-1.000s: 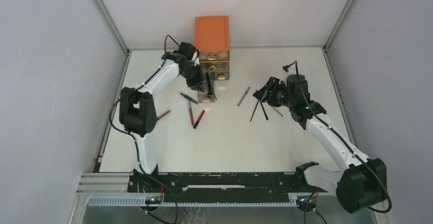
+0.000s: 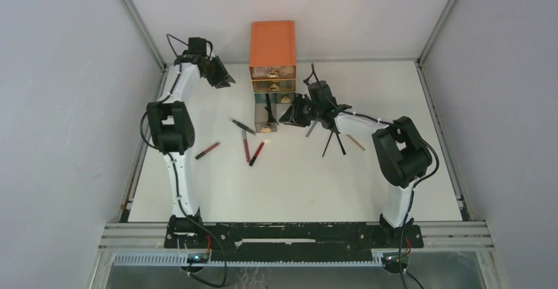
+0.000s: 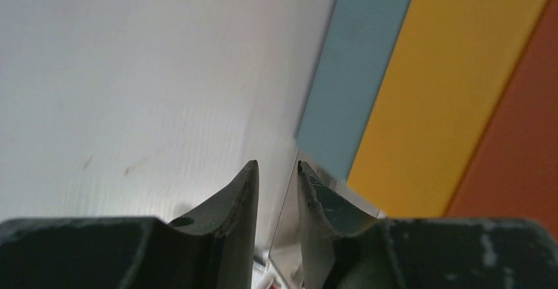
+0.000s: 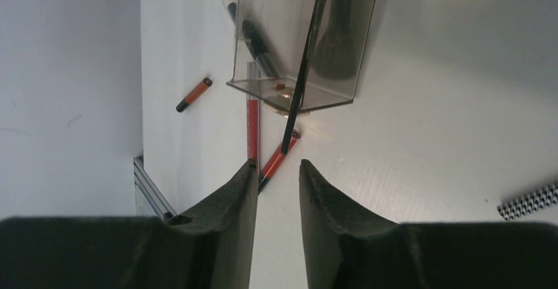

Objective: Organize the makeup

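A stacked organizer (image 2: 272, 42) with orange top stands at the back centre; a clear lower drawer (image 2: 265, 121) is pulled out, holding black brushes (image 4: 334, 45), one jutting over its front. My right gripper (image 2: 286, 119) is just right of that drawer, fingertips slightly apart, nothing seen between them. My left gripper (image 2: 228, 82) is left of the organizer, fingers slightly parted and empty, beside its blue, yellow and orange tiers in the left wrist view. Red tubes (image 2: 256, 154) and a dark pen (image 2: 243, 126) lie in front of and left of the drawer.
Several brushes and pencils (image 2: 355, 142) lie on the right of the white table, partly under the right arm. The front middle of the table is clear. Walls border the back and sides.
My left gripper has moved away from the open drawer toward the back left. My right gripper has moved left, up to the drawer's right side.
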